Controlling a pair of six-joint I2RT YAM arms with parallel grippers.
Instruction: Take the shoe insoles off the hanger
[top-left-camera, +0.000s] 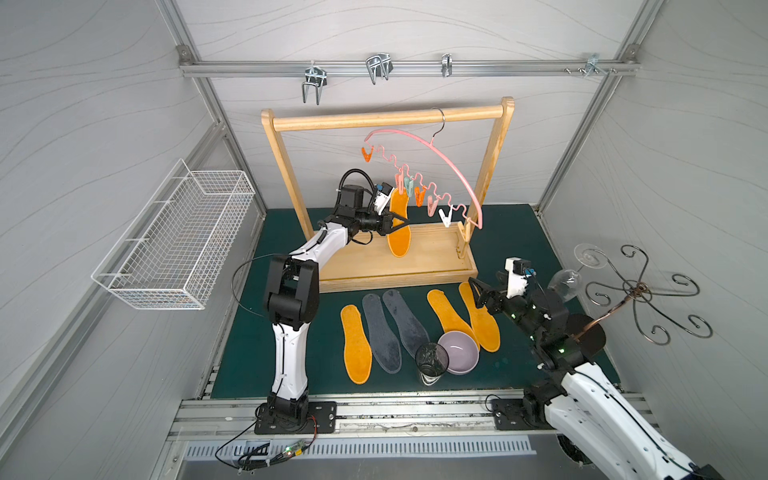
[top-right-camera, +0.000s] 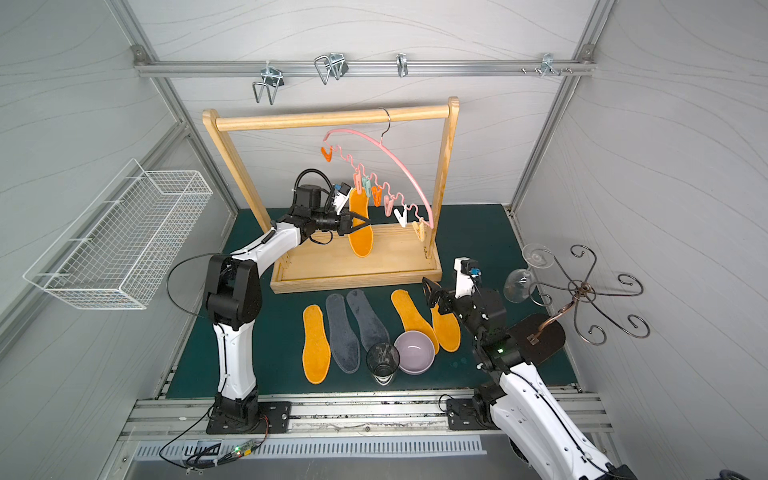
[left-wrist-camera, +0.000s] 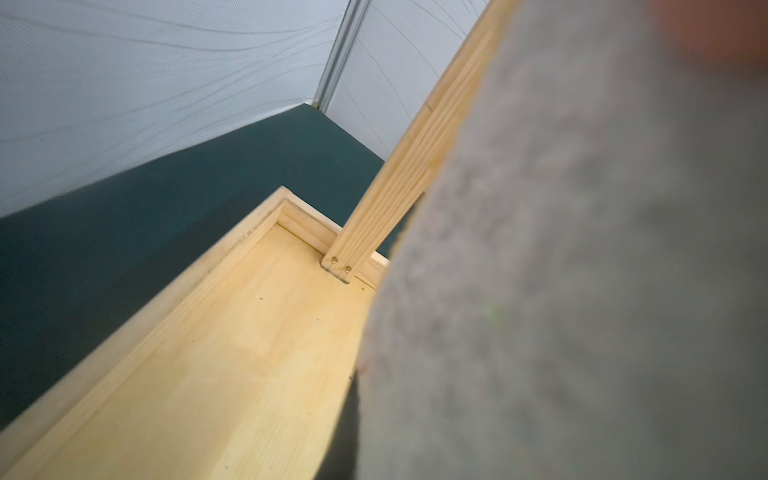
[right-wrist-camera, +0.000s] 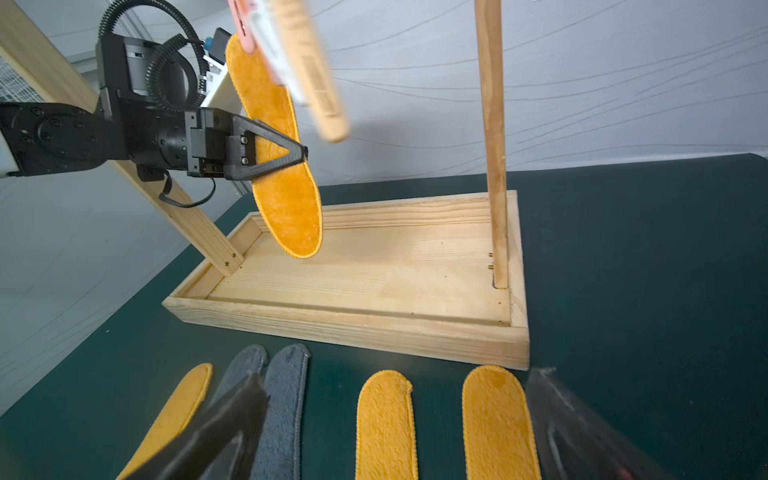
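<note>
From the pink hanger (top-left-camera: 460, 170), swung at an angle under the rail, a yellow insole (right-wrist-camera: 289, 212) hangs near a pink clip. My left gripper (top-left-camera: 400, 224) is shut on this insole around mid-length, its black finger crossing the yellow face; the other finger's place is hidden. A blurred grey surface (left-wrist-camera: 576, 280), apparently the insole's back, fills the right of the left wrist view. At the right, low over the table, my right gripper stands open and empty. Several insoles lie on the table: a yellow one (top-left-camera: 356, 344), two grey ones (top-left-camera: 381, 332) and two more yellow ones (top-left-camera: 483, 324).
A wooden rack (top-left-camera: 392, 119) with a tray base (right-wrist-camera: 384, 256) stands at the back. A glass (top-left-camera: 432, 360) and a lilac bowl (top-left-camera: 458, 352) sit at the front, over insole ends. Wire basket (top-left-camera: 172, 240) left; metal stand (top-left-camera: 636, 289) and wine glass (top-left-camera: 566, 283) right.
</note>
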